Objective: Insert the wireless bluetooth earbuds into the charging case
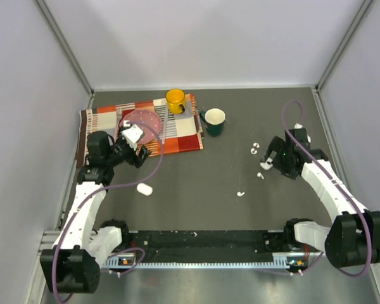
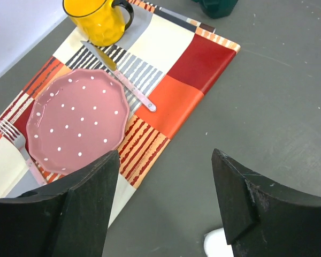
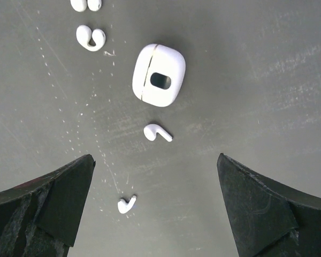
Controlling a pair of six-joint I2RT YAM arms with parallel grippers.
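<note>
A white charging case (image 3: 158, 75) with a dark oval window lies on the table under my right gripper, which is open with nothing between its fingers. Loose white earbuds lie around it: one (image 3: 152, 132) just below the case, another (image 3: 126, 205) farther down, and several near the upper left of the right wrist view. My left gripper is open above the table by the striped mat's front edge, nothing between its fingers. Another white rounded object (image 1: 144, 189) lies on the table in front of it, partly hidden in the left wrist view.
A striped mat (image 2: 189, 69) at back left holds a pink dotted plate (image 2: 77, 120), fork (image 2: 16, 138), knife (image 2: 134, 92) and yellow mug (image 2: 94, 20). A green mug (image 1: 214, 124) stands at back centre. The middle of the table is mostly clear.
</note>
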